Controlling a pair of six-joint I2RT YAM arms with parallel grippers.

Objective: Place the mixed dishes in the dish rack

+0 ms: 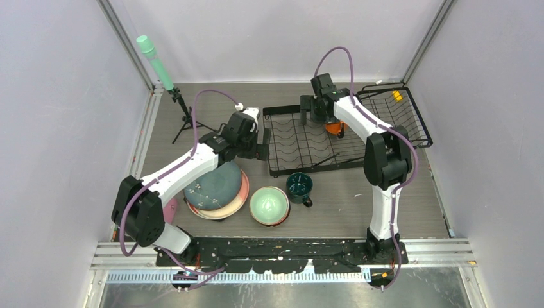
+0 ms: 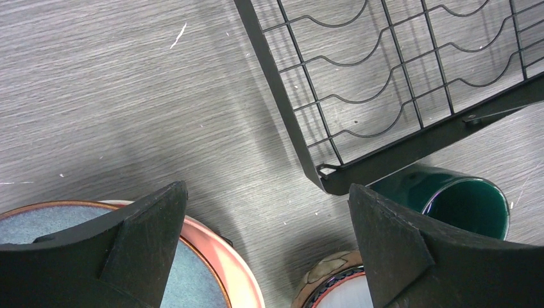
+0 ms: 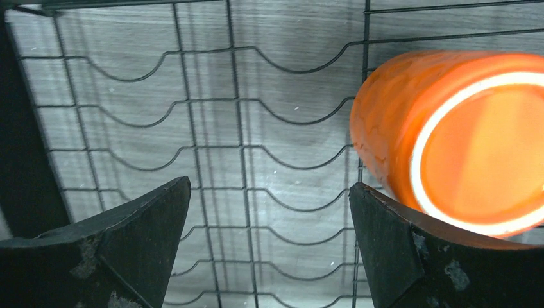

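Note:
An orange mug (image 3: 475,147) stands upside down in the wire dish rack (image 1: 285,169), partly under my right gripper (image 1: 308,106), which is open and empty above the rack. My left gripper stands open, empty, at the rack's left end. Below it are a stack of plates with a blue-grey one (image 1: 212,189) on top, a green bowl (image 1: 268,204) stacked on others, and a dark teal mug (image 1: 299,186) at the rack's front.
A tripod (image 1: 185,115) with a mint tube (image 1: 157,64) stands back left. A pink item (image 1: 169,210) is partly hidden by my left arm. The table (image 1: 340,212) is clear at front right.

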